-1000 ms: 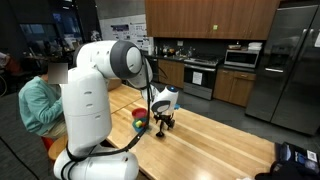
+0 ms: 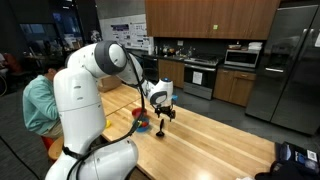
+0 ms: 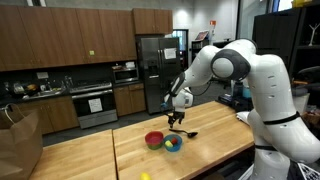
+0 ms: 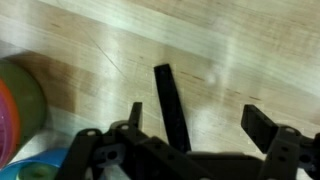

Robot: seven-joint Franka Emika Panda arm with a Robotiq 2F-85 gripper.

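Observation:
A black utensil with a long slim handle [image 4: 173, 105] lies on the wooden table, and the same utensil [image 3: 184, 132] shows whole beside the bowls in exterior view 2. Above it hangs my gripper, its fingers wide open with nothing held. In the wrist view the handle runs through the gap, nearer the left finger [image 4: 136, 116] than the right one. The gripper's body hides the handle's lower end there. Exterior view 1 has the gripper [image 2: 165, 113] clear of the tabletop, over the utensil [image 2: 160, 129].
A red bowl [image 3: 154, 139] and a blue bowl [image 3: 174, 148] holding coloured items stand beside the utensil. Something yellow [image 2: 108, 124] lies near the table edge. A person in green [image 2: 42, 105] sits beside the table. The table's right half is mostly bare in exterior view 1, with black objects at its far right end.
My gripper has risen away from the table and shifted slightly left in exterior view 1. The utensil remains on the table, and the bowls have not moved.

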